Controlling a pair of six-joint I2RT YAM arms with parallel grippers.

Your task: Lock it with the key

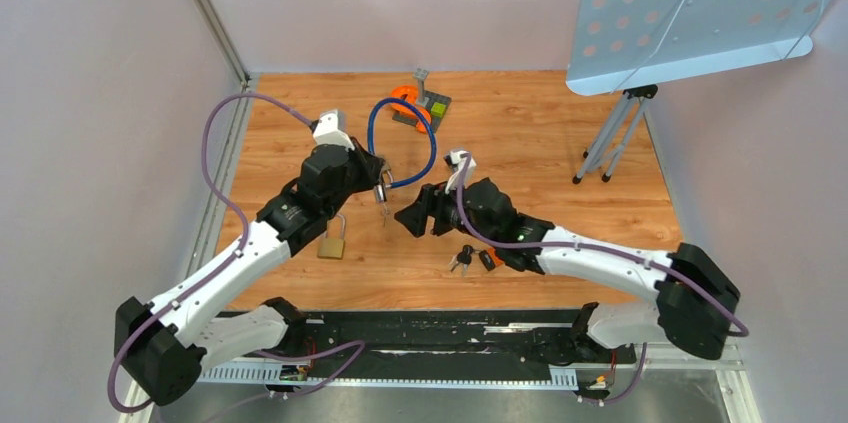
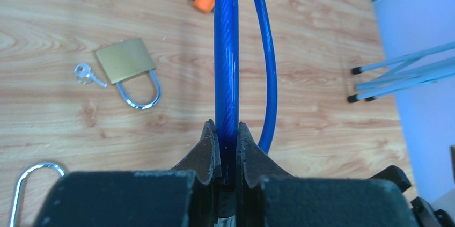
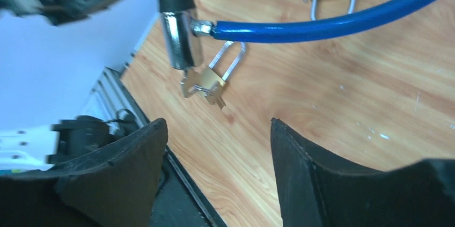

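Observation:
The blue cable lock [image 1: 433, 143] hangs in a loop from my left gripper, which is shut on its lock end. In the right wrist view, the silver lock barrel [image 3: 182, 42] points down, and the cable's metal tip [image 3: 204, 27] meets its side. A key [image 3: 189, 83] sits at the barrel's bottom, with another key [image 3: 215, 95] dangling from it. How deep it is inserted, or whether it is turned, cannot be told. My right gripper stands open below and apart from the keys, nothing between its fingers.
A brass padlock [image 1: 331, 247] lies left of centre; another padlock [image 2: 124, 60] has a small key [image 2: 88, 74] beside it. Loose keys [image 1: 462, 258] lie near the right forearm. An orange-and-grey fixture [image 1: 422, 108] stands at the back; a tripod [image 1: 612, 138] stands right.

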